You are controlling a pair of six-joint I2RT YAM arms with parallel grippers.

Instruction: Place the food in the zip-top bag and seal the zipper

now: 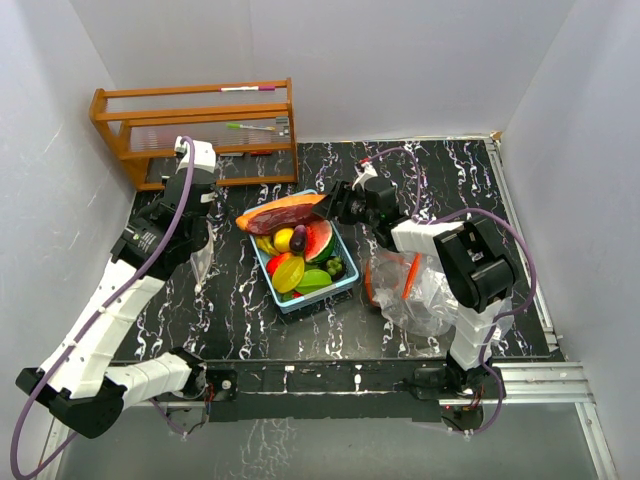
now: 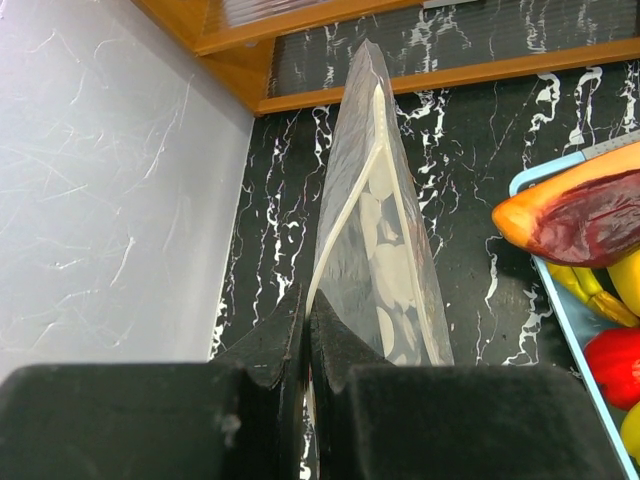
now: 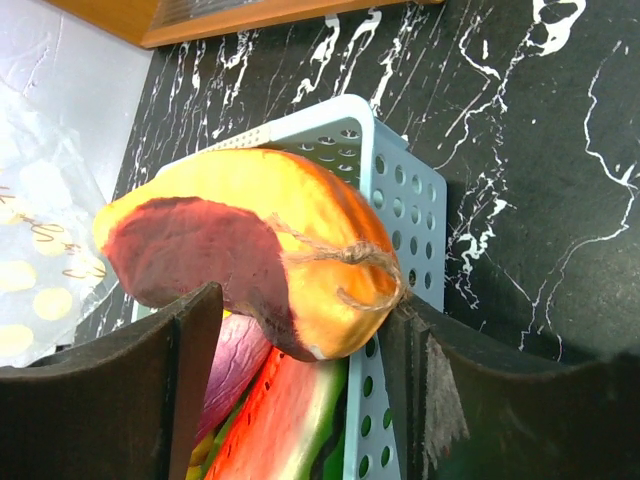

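In the left wrist view my left gripper is shut on the thin edge of a clear zip top bag (image 2: 345, 230), which stands up beyond the fingertips with its mouth partly spread. The blue basket (image 1: 322, 296) holds toy food. Across its back lies a long orange-and-dark-red piece of meat (image 3: 205, 240), its end tied with twine. My right gripper is open, its fingers (image 3: 190, 375) on either side of this tied end. The basket's wall also passes between them. Whether either finger touches the meat cannot be told.
Eggplant, watermelon (image 1: 319, 242), a yellow star fruit (image 1: 288, 274) and other produce fill the basket. Crumpled clear bags with orange strips (image 1: 420, 300) lie right of it, under the right arm. A wooden rack (image 1: 200, 115) stands at the back left.
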